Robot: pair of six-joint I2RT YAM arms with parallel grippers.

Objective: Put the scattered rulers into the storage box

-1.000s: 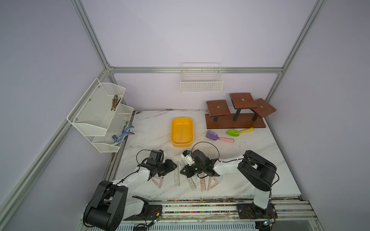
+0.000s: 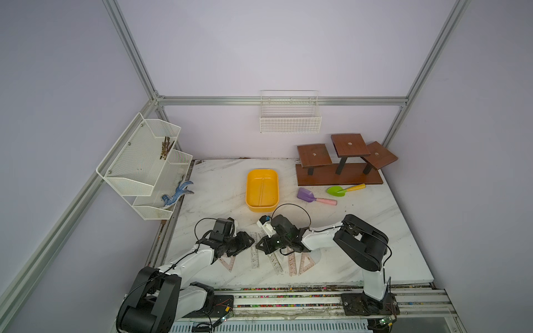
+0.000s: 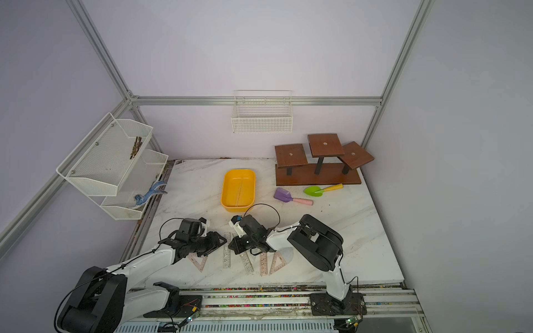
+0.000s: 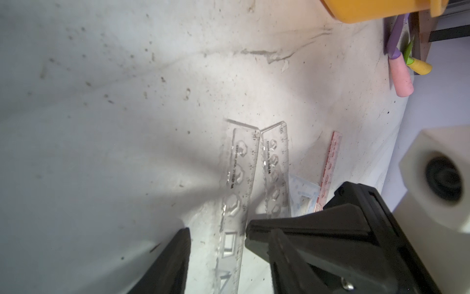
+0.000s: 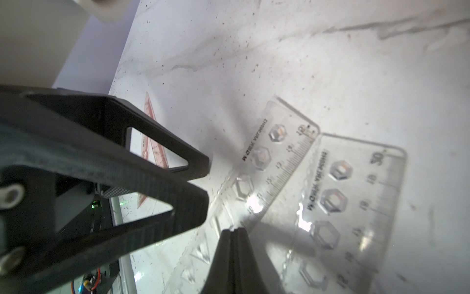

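Observation:
Two clear rulers lie close together on the table. The left one passes under the gap of my left gripper, whose fingers stand apart on either side of it with nothing held. My right gripper is shut over the slanted clear ruler, with nothing visible between its tips; contact cannot be told. A pink ruler and a pink set square lie to the right, beside a pale protractor. Another pink triangle is partly under the left arm. The yellow box appears empty.
Purple and green toy shovels lie right of the box, before a brown tiered stand. White mesh shelves hang at left. The two grippers are very close together. Table left of the box is clear.
My right arm has shifted a little to the left, its gripper closer to the left one. The left arm has barely moved. Rulers and box look unmoved.

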